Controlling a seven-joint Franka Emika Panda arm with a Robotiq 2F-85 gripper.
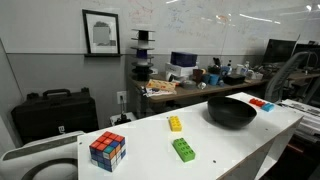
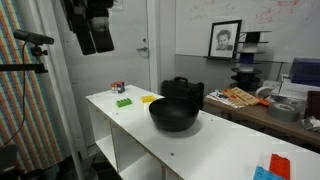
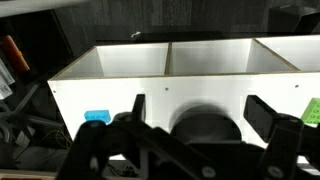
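A black bowl (image 1: pixel 232 112) stands on the white tabletop (image 1: pixel 150 165), with a green brick (image 1: pixel 183 150), a yellow brick (image 1: pixel 175 124) and a multicoloured puzzle cube (image 1: pixel 107 150) to its left in exterior view 1. Toward the opposite end, in exterior view 2, lie a blue brick (image 2: pixel 266 174) and a red brick (image 2: pixel 280 165). The wrist view looks down at my gripper, its fingers wide apart and nothing between them. Beyond and below them shows the bowl (image 3: pixel 205 125), partly covered by the gripper. The arm hangs high above the table in exterior view 2.
Open white compartments (image 3: pixel 212 57) sit under the table's edge in the wrist view. A black case (image 1: pixel 55 113) stands behind the table. A cluttered wooden bench (image 1: pixel 190 92) runs along the wall. Bare tabletop lies between bowl and bricks.
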